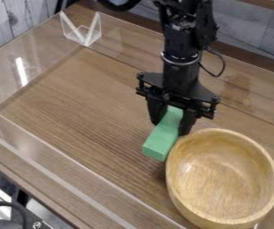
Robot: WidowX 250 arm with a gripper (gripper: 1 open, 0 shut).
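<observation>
My black gripper (175, 111) hangs over the wooden table, shut on a green object (162, 140) that tilts down to the lower left. The object is just left of a large wooden bowl (223, 192), close to its upper-left rim; whether they touch is unclear. The fingertips are partly hidden by the dark gripper body and hard to make out.
The table (73, 107) is bare across its left and middle. A small clear plastic piece (82, 27) stands at the back left. Dark cables lie at the lower-left edge, and a wall runs along the back.
</observation>
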